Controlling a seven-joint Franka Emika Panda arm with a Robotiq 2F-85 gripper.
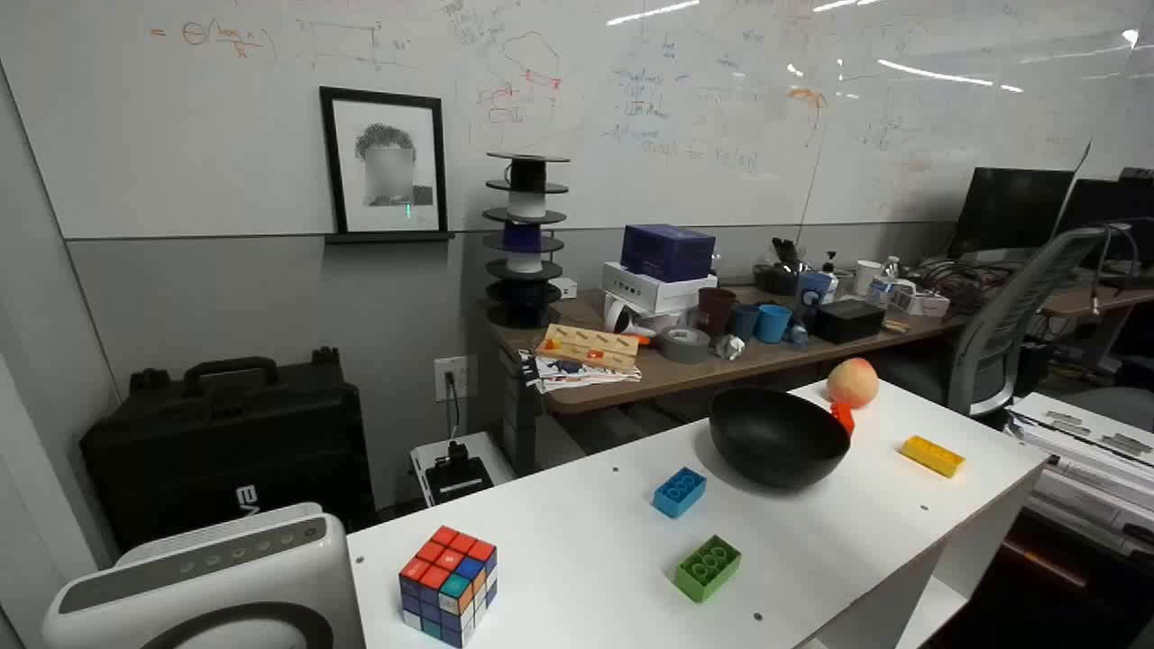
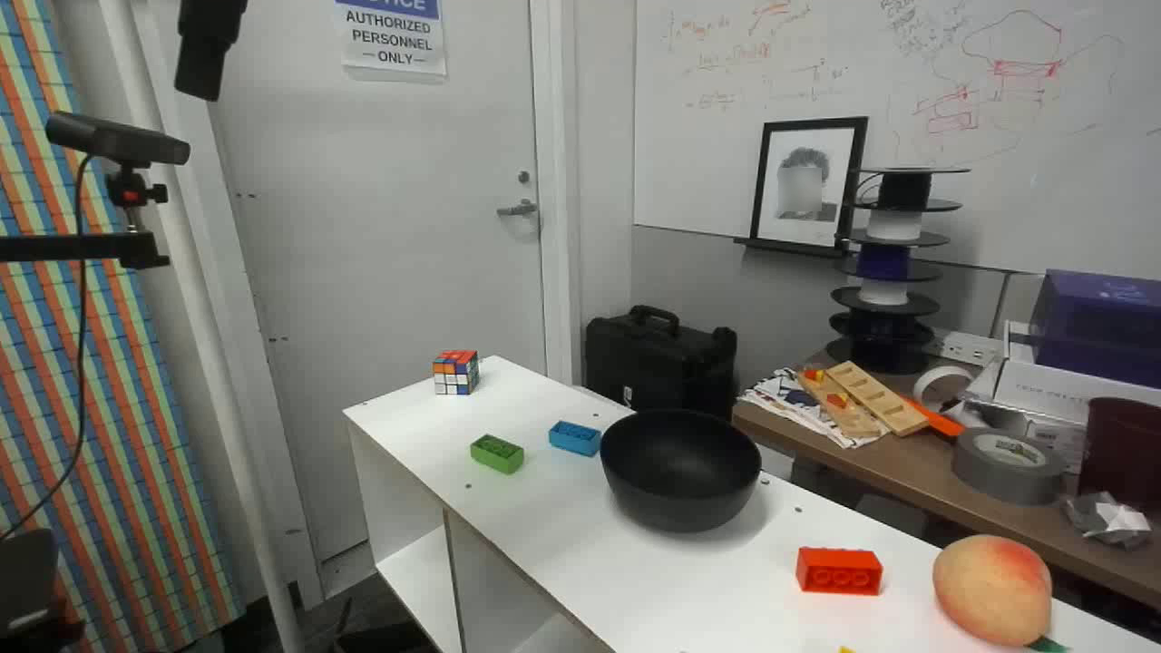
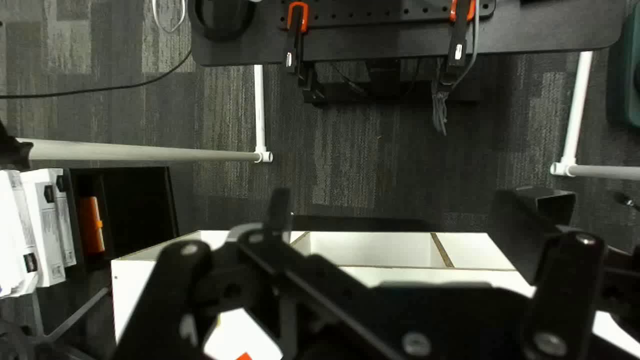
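In the wrist view my gripper is open, its fingers wide apart above the floor and shelf edge, with nothing between them. A black bowl stands on the white shelf top, its inside only partly visible. Left of it lie a blue brick and a green brick. Farther left sits a Rubik's cube. Beyond the bowl are a red brick and a peach. A yellow brick lies near the shelf's right end. No gripper is near these things in the exterior views.
The white shelf top has free room between the cube and the bricks. Behind it, a brown desk carries boxes, cups and tape. A stack of spools stands by the wall. In the wrist view, clamps grip a dark table.
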